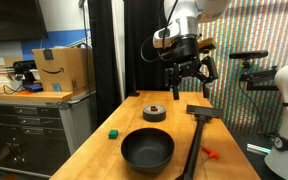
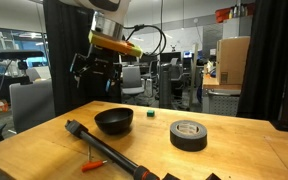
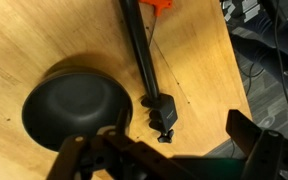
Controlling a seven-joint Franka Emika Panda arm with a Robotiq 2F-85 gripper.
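Observation:
High over the table in exterior view 1, my gripper (image 1: pixel 192 90) stands open, its fingers well apart and nothing between them. A black bowl (image 1: pixel 147 150) rests upright on the wood; seen from the wrist its inside (image 3: pixel 72 112) looks empty. To its right lies a long black bar (image 1: pixel 193 148) with a block-like end, which appears between and below my fingers in the wrist view (image 3: pixel 161 112). Beyond the bar is a red-handled tool (image 1: pixel 210 153). A small green block (image 1: pixel 113 134) sits left of the bowl, and a roll of grey-black tape (image 2: pixel 189 135) farther back.
The wooden table (image 2: pixel 239 140) has free room around the tape. Cardboard boxes (image 1: pixel 66 68) stand on a separate cabinet in the background. A cable (image 1: pixel 257 100) hangs beyond the table at the right in exterior view 1.

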